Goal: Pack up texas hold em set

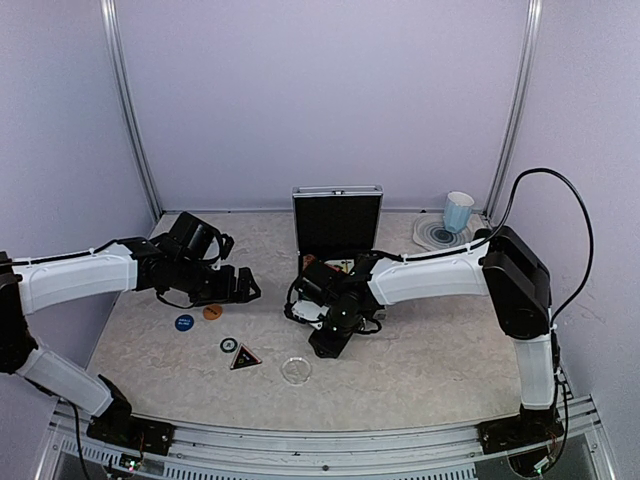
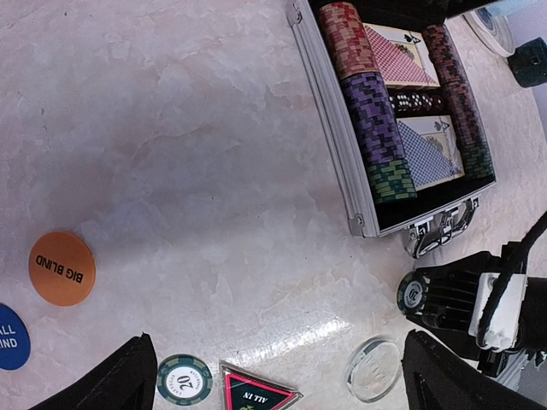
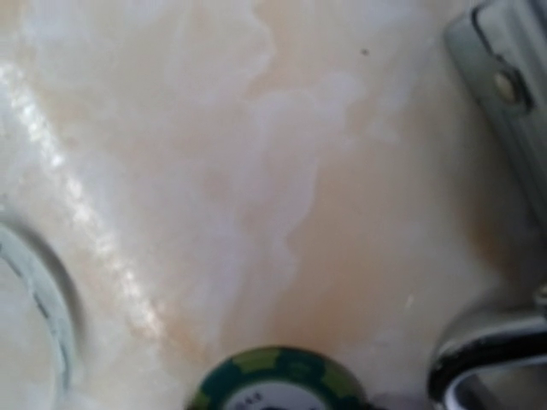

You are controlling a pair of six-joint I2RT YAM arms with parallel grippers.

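Observation:
An open silver case holds chip stacks, two card decks and dice. My right gripper is shut on a green 20 chip in front of the case, beside its handle. My left gripper is open over the left table. Below it lie an orange BIG BLIND button, a blue blind button, another 20 chip, an ALL IN triangle and a clear round disc.
A light blue cup and a round mat stand at the back right. Walls enclose the table on back and sides. The front right of the table is clear.

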